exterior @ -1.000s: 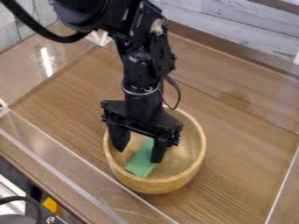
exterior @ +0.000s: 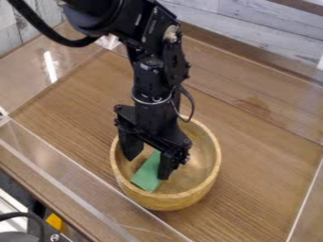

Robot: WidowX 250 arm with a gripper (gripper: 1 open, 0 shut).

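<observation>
A round wooden bowl (exterior: 190, 194) sits on the wooden table near its front edge, holding a green object (exterior: 146, 181). My black gripper (exterior: 149, 157) reaches down into the bowl from above, its fingers apart over the green piece and partly covering it. Nothing clearly sits between the fingertips.
The wooden tabletop (exterior: 252, 132) is clear to the right and at the back left. A pale wall runs along the back, and a metal strip with dark cables lies along the front left edge.
My gripper has turned slightly and its fingers sit a little differently over the green object. The bowl and the green object look essentially unmoved.
</observation>
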